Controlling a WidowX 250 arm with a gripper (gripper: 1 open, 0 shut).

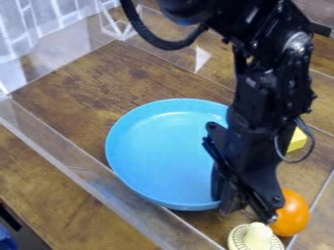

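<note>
My black gripper (pixel 232 200) reaches down over the right side of a blue plate (pixel 159 156), its fingertips low near the plate's front right rim and hidden in shadow behind its body. An orange round object (pixel 294 214) lies just right of it. A cream disc with a ridged pattern (pixel 256 239) is at the bottom edge, in front of the gripper. Whether anything is between the fingers cannot be seen.
A yellow object (pixel 299 139) shows behind the arm at the right. A clear wall or edge (pixel 78 161) runs diagonally along the left. Wooden floor at the upper left is clear.
</note>
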